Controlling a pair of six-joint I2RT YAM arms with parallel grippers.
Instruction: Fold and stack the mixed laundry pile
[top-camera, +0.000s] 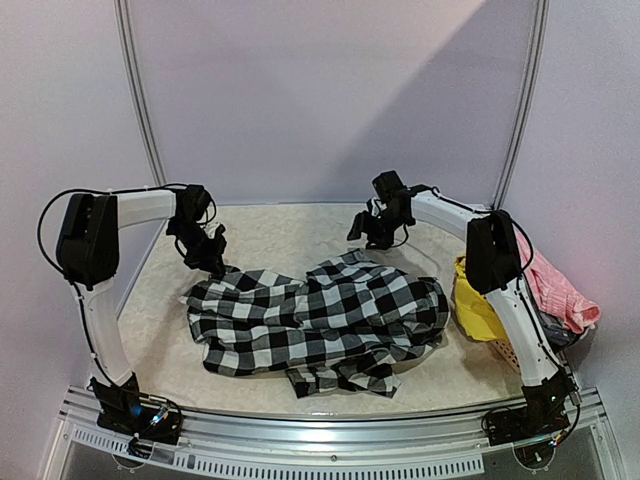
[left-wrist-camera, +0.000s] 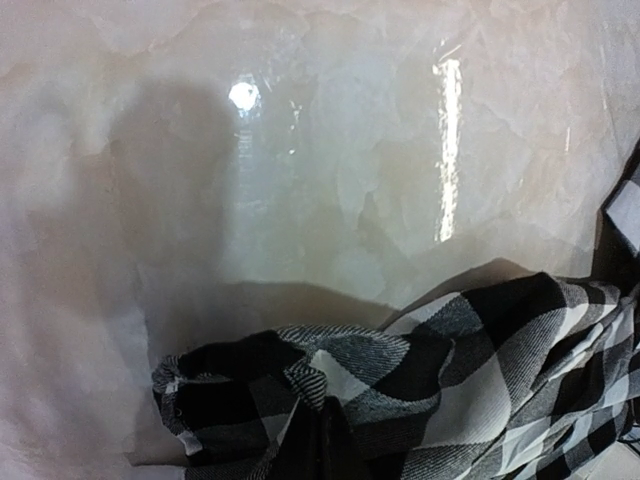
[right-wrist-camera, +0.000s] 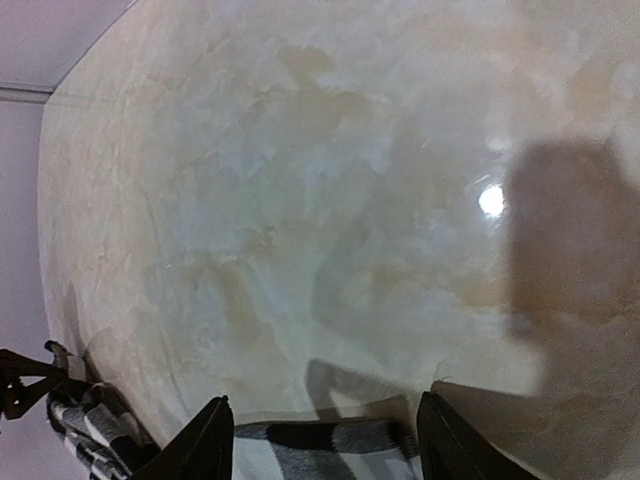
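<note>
A black-and-white checked cloth lies rumpled across the table, its upper edge also in the left wrist view. My left gripper is down at the cloth's upper left corner; in the left wrist view its fingers are shut in among the folds, and how much fabric is between them is hard to see. My right gripper hovers just above the cloth's raised upper edge at center right. In the right wrist view its fingers stand apart, with a cloth edge lying below and between them.
At the right a basket holds yellow, pink and dark laundry, partly behind my right arm. Bare table lies along the back and in a strip at the left and front.
</note>
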